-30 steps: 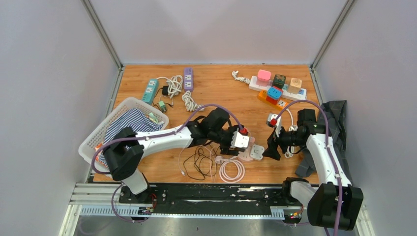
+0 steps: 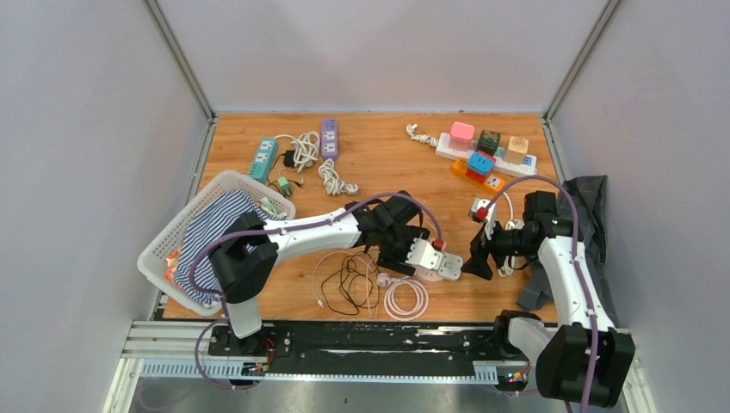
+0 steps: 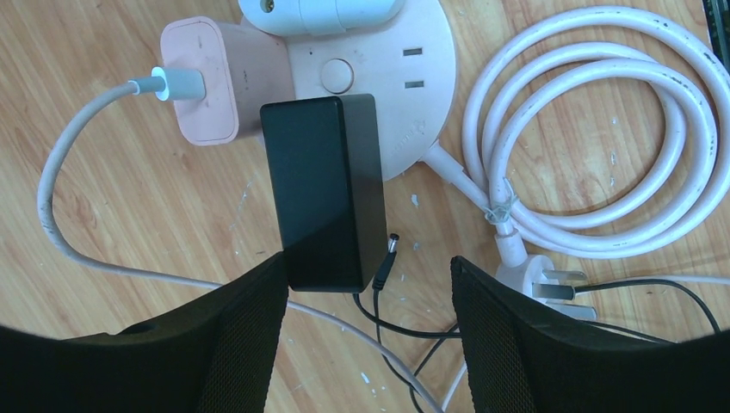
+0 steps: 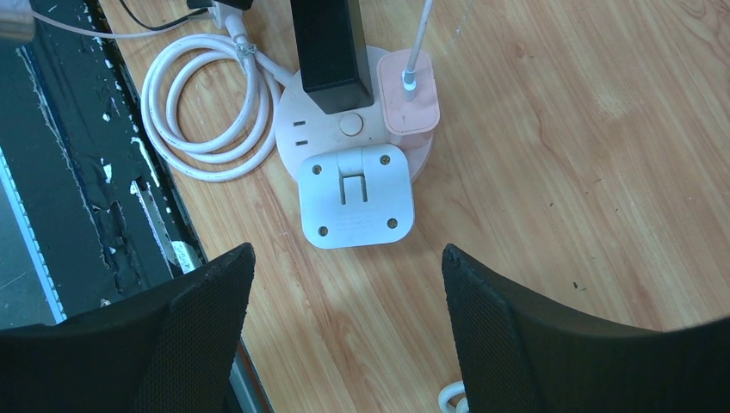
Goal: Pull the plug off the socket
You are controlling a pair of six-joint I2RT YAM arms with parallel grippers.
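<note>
A round white socket (image 3: 370,64) lies on the table near its front edge, with a pink charger, a tall black adapter and a white plug block on it. In the left wrist view the black adapter (image 3: 323,194) rises from the socket, its lower end close to the left fingertip. My left gripper is part open above it, nothing held. In the right wrist view the white plug block (image 4: 355,196) sits at the socket's near side, ahead of my right gripper, which stands wide open and empty. The pink charger (image 4: 407,95) has a grey cable plugged in.
A coiled white cord (image 4: 159,103) lies beside the socket, with thin black cables (image 2: 349,284) to its left. A white basket (image 2: 155,249) stands at the left. Power strips with plugs (image 2: 491,155) are at the back right. The middle back of the table is clear.
My right arm has barely shifted. The socket and its plugs have stayed in place.
</note>
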